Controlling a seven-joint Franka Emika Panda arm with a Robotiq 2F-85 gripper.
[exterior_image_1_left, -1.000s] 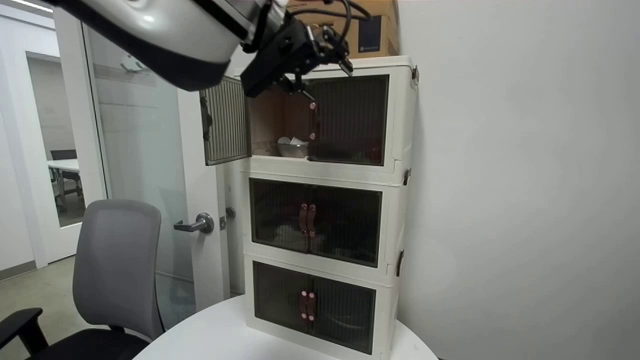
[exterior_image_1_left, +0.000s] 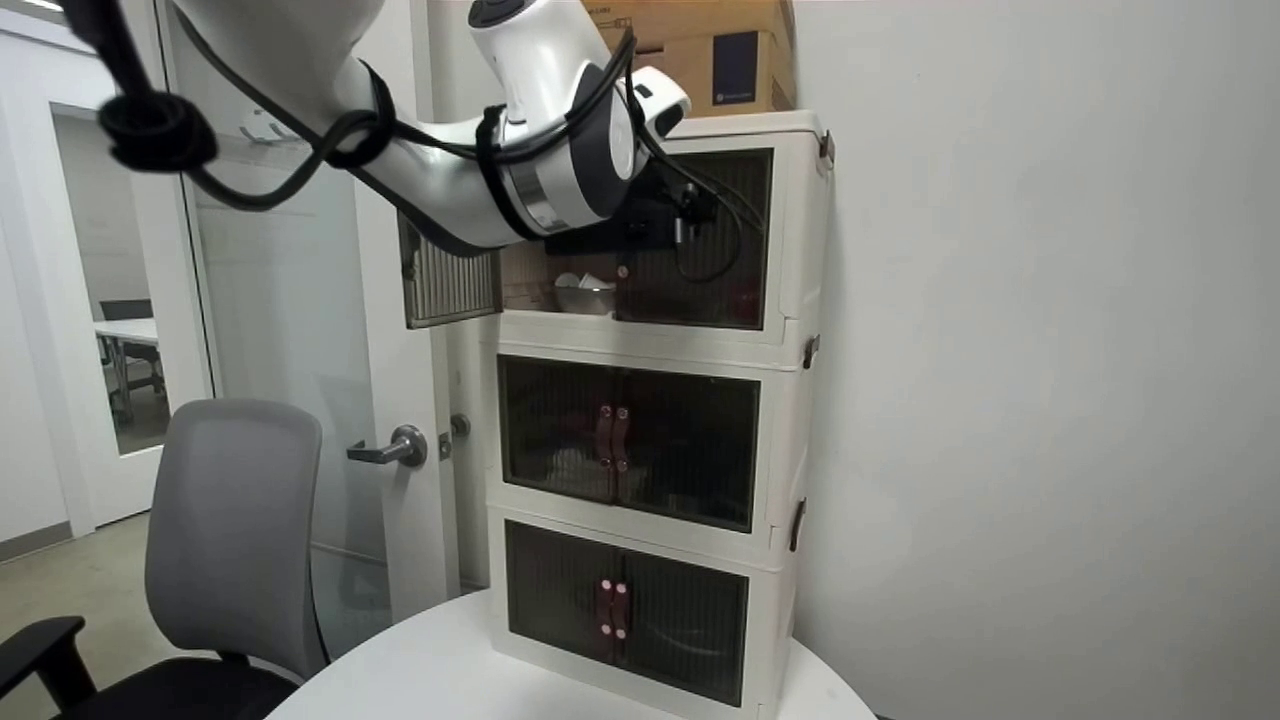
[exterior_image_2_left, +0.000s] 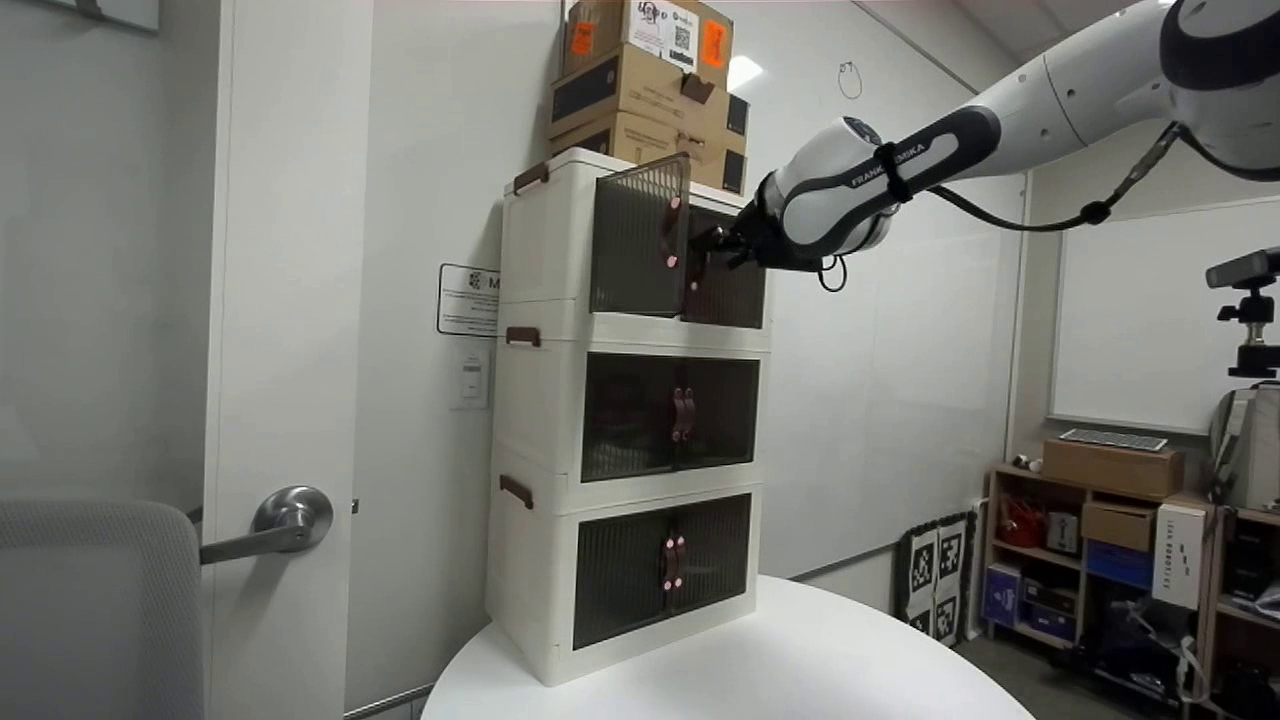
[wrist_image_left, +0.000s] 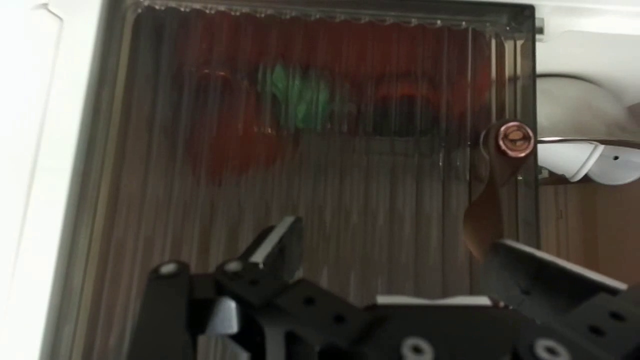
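The upper compartment's left door (exterior_image_1_left: 451, 274) is swung open, while its right door (exterior_image_1_left: 720, 282) looks closed. Across that right door, in the wrist view, my open gripper spreads its fingers. The brown strap handle (wrist_image_left: 484, 219) runs down from a copper-coloured screw, just inside the right-hand finger (wrist_image_left: 528, 273); its other end is hidden behind the gripper, and whether they touch I cannot tell. Exterior view 2 has the gripper (exterior_image_2_left: 722, 246) right in front of this door, near the open left door's edge. In exterior view 1 the wrist hides the fingers.
A bowl with white items (exterior_image_1_left: 585, 293) sits in the open left half. Red and green things (wrist_image_left: 300, 96) show blurred behind the ribbed door. Two closed compartments (exterior_image_1_left: 630, 438) lie below, and cardboard boxes (exterior_image_2_left: 648, 96) are stacked on top. The white table (exterior_image_2_left: 828, 636) looks clear in front.
My arm has rotated and lowered. The gripper, earlier above and in front of the open left half, is now in front of the right door. The cabinet doors look about the same.
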